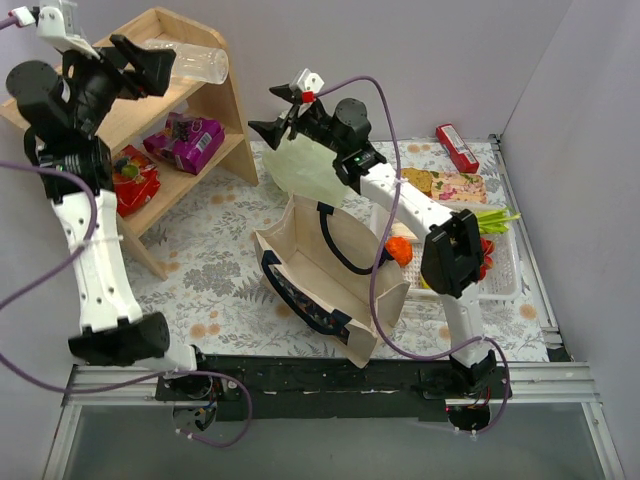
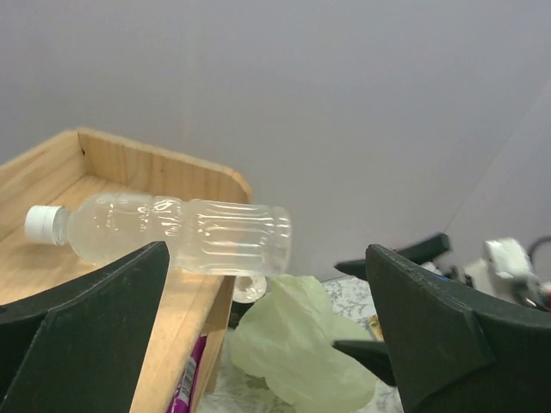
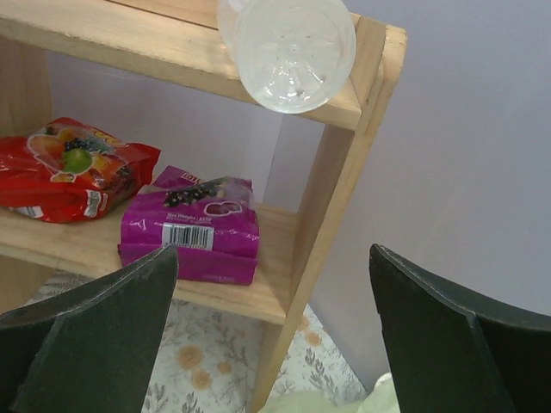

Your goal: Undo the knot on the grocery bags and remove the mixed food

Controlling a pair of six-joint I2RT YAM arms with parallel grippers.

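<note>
My left gripper (image 1: pixel 140 65) is open above the wooden shelf at the upper left, facing a clear plastic bottle (image 2: pixel 172 228) lying on the top board. My right gripper (image 1: pixel 275 110) hangs open at the back centre, above a pale green plastic bag (image 1: pixel 305 170); nothing shows between its fingers. In the right wrist view it faces the shelf, with the bag at the bottom edge. I cannot make out a knot. An open beige tote bag (image 1: pixel 315 270) lies on the floral surface in front of the green bag.
The shelf (image 1: pixel 240 150) holds red and purple packets (image 3: pixel 189 224). At the right, a white basket (image 1: pixel 505 280) of vegetables sits partly under my right arm, with a red box (image 1: pixel 457 147) behind. The left of the floral surface is clear.
</note>
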